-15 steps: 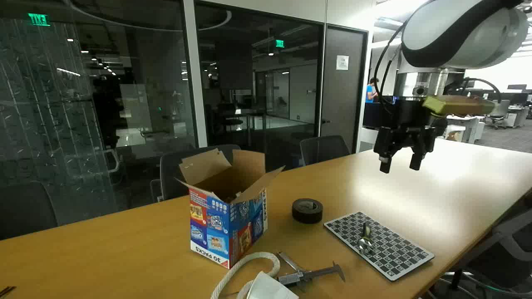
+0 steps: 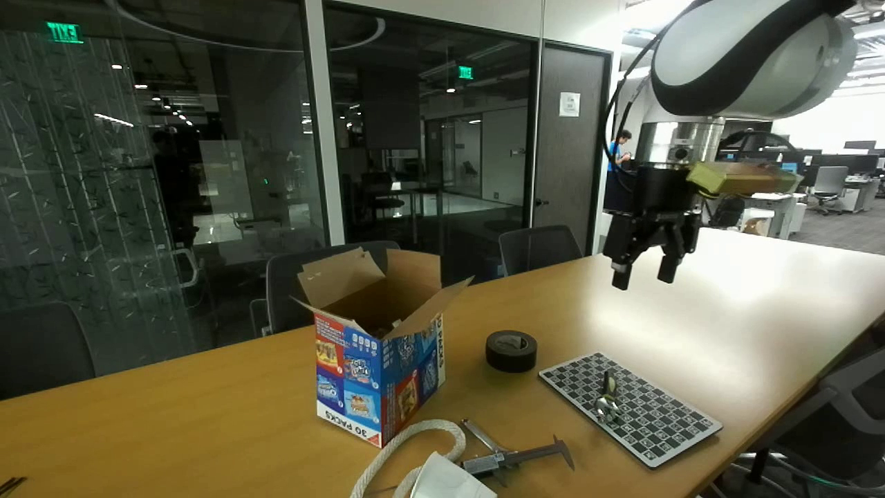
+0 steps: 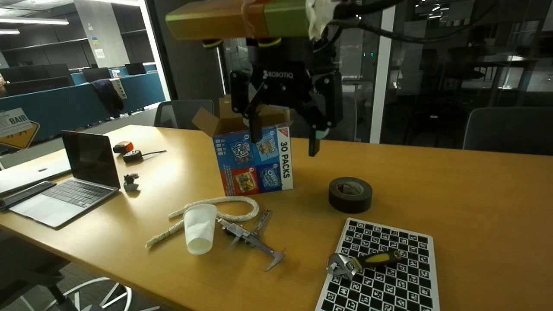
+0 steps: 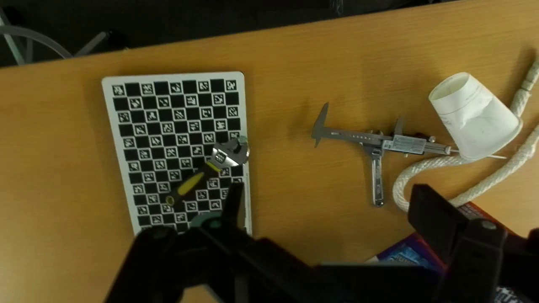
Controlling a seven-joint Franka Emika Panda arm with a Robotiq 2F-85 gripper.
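Note:
My gripper (image 2: 644, 279) hangs open well above the table, nothing between its fingers. A checkered board (image 4: 112, 111) lies flat on the table, bearing an adjustable wrench (image 4: 194, 179) with a black and yellow handle. Black tape (image 3: 350, 195) lies flat beyond the board; the wrist view does not show it. An open cardboard snack box (image 2: 382, 373) stands upright, its inside mostly hidden. Calipers (image 4: 353, 136) rest near the white rope (image 4: 429, 165), with a small metal wrench (image 4: 377, 176) touching them. A white cup (image 3: 200, 228) lies on its side by the rope in the second exterior view.
An open laptop (image 3: 77, 191) and a black tape measure (image 3: 134, 156) occupy the table's far left in the second exterior view. Chairs (image 2: 541, 250) line the back edge. Bare table surrounds the board on its outer side.
In exterior view 1 the arm and open gripper have shifted left, toward the box side. The things on the table have stayed where they were.

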